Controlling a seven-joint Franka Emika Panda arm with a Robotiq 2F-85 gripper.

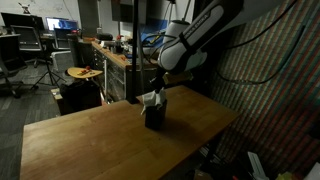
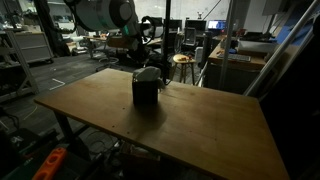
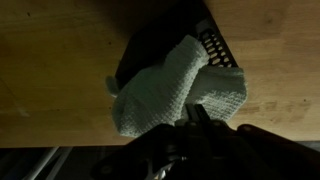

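Observation:
A black box (image 1: 154, 119) with perforated sides stands on the wooden table (image 2: 215, 115). Pale cloth (image 3: 160, 92) lies bunched over its top and hangs past its rim; a light patch of this cloth (image 2: 149, 74) also shows in exterior view 2. In the wrist view my gripper reaches in from the bottom edge, dark and shut, with its tips overlapping the cloth's lower part. Whether they touch the cloth or stay above it is hard to tell. Nothing is seen clearly between the fingers. The box's inside is mostly hidden by the cloth.
Bare tabletop lies around the box, with the widest clear stretch on the left in exterior view 1. A dark vertical post (image 1: 136, 45) rises behind the table. A corrugated wall (image 1: 270, 90) stands to the right.

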